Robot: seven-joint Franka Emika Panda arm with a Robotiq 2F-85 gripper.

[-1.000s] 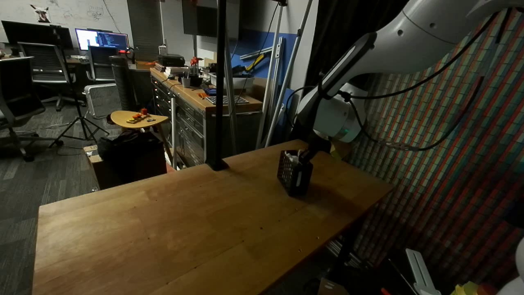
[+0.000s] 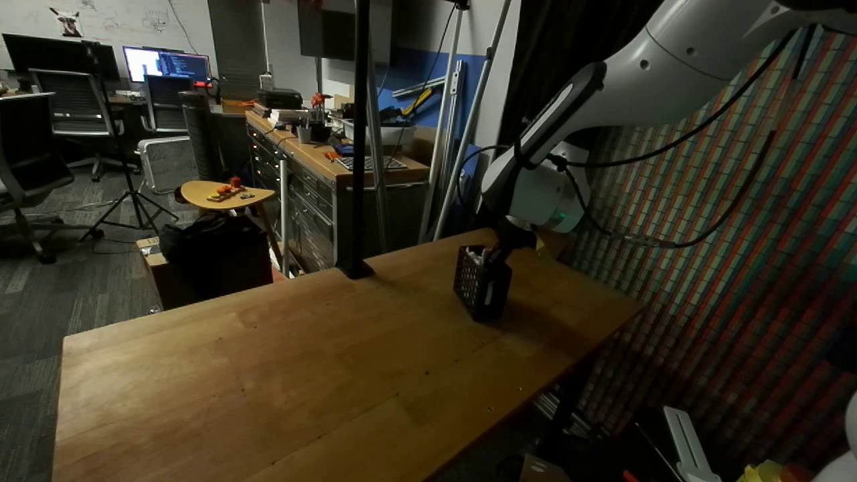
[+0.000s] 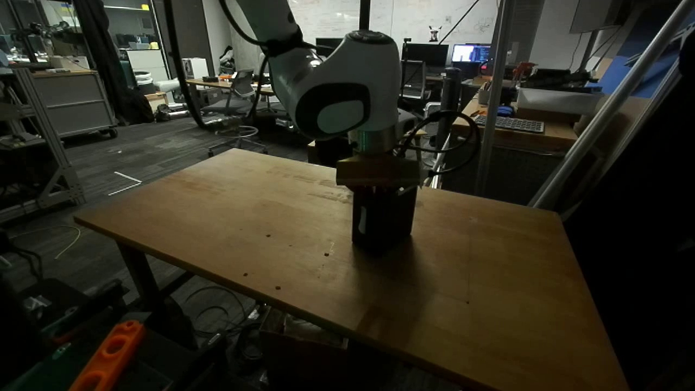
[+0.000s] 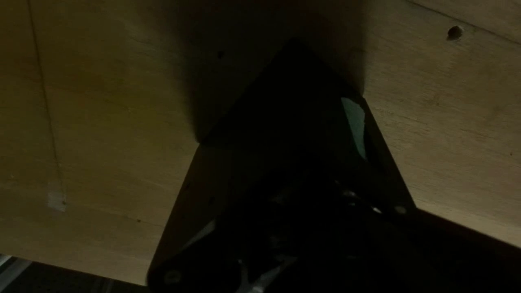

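Note:
A black holder point(image 2: 468, 281) with a lattice side stands upright on the wooden table point(image 2: 321, 361). Something whitish point(image 2: 477, 253) shows at its open top. My gripper point(image 2: 497, 258) points down into the holder's top, at the right side of it in exterior view 1. From the other side, the holder point(image 3: 384, 221) appears as a dark box right under the gripper. The wrist view is very dark: the holder point(image 4: 288, 92) fills its middle, with a pale greenish patch point(image 4: 355, 127) on one side. Shadow hides the fingertips and whatever lies between them.
Most of the tabletop is bare. A black post point(image 2: 357, 201) rises from the table's back edge, left of the holder. A patterned curtain point(image 2: 723, 241) hangs beyond the table's right end. The arm's cable point(image 2: 675, 148) loops beside the wrist.
In exterior view 1 the arm and wrist have shifted slightly left, and the gripper stands a little more upright over the holder. The holder is in about the same spot.

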